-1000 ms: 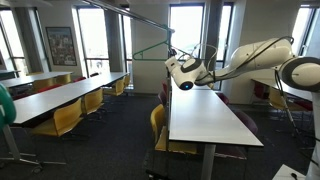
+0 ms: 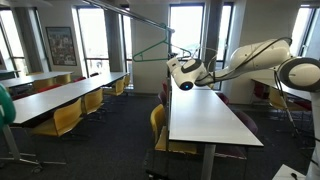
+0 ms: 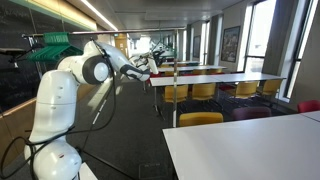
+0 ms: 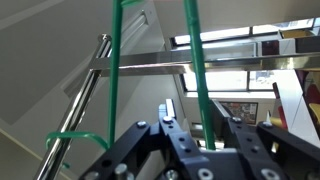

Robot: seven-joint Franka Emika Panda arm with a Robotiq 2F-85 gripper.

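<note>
A green clothes hanger (image 2: 152,47) hangs near the metal rail (image 2: 125,12) in exterior view 1. Close to its right end is my gripper (image 2: 173,62), at the end of the raised arm. In the wrist view a green bar of the hanger (image 4: 199,80) runs down between the dark fingers of my gripper. The fingers stand apart, with a gap around the bar. Whether either finger touches it cannot be made out. Several green hangers (image 3: 58,46) show along the rail at the left of exterior view 2.
The rack's chrome rail (image 4: 240,55) crosses above the fingers in the wrist view. Below the arm stands a long white table (image 2: 205,120), with yellow chairs (image 2: 158,122) beside it. The floor aisle (image 2: 100,140) on the left is clear.
</note>
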